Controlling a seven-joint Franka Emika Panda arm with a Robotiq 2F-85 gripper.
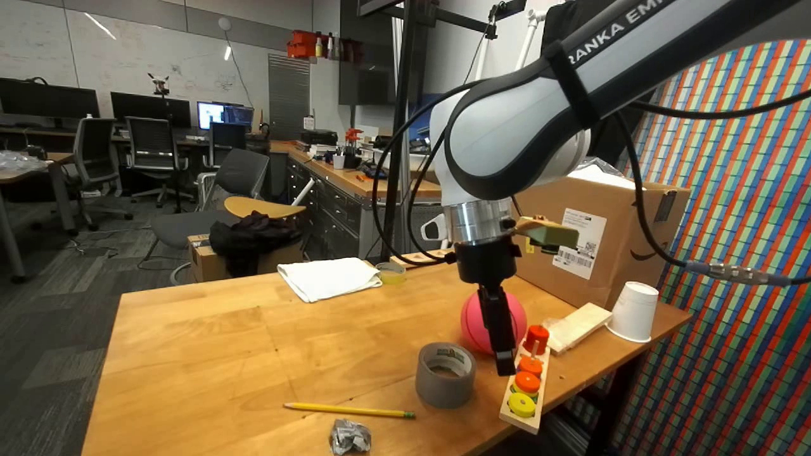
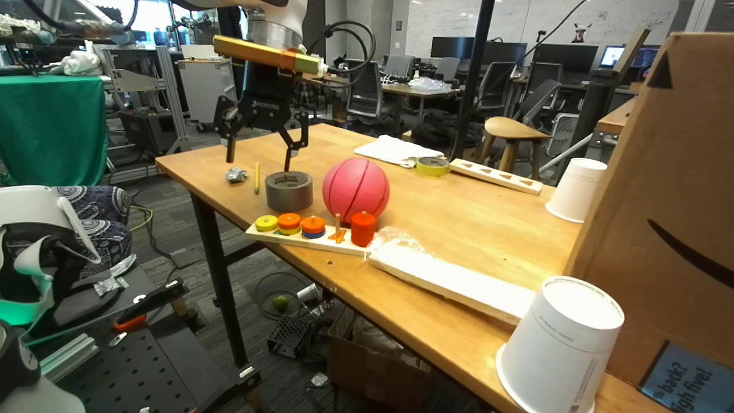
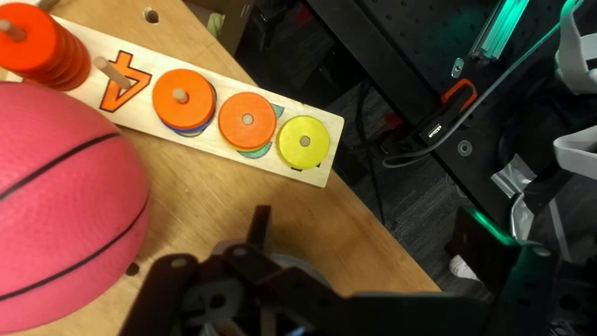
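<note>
The pink ball (image 2: 355, 189) rests on the table behind the wooden ring-stacking board (image 2: 303, 238), which carries yellow, orange and red rings on pegs. Beside the ball stands a grey tape roll (image 2: 289, 192). My gripper (image 2: 258, 157) is open above the table near the tape roll, its two fingers wide apart with nothing between them. Seen from exterior view 1, the gripper (image 1: 505, 366) hangs in front of the ball (image 1: 472, 323) and hides part of it. In the wrist view the ball (image 3: 61, 207) lies left of the open fingers (image 3: 260, 227), and the board (image 3: 310, 176) is beyond them.
A pencil (image 1: 350, 410) and crumpled foil (image 1: 350, 436) lie near the front. A white cloth (image 1: 331, 278), a yellow-green tape roll (image 1: 391, 273), a wooden block (image 1: 579, 327), white cup (image 1: 633, 311) and cardboard box (image 1: 600, 228) stand around. The table's left half (image 1: 213, 357) is clear.
</note>
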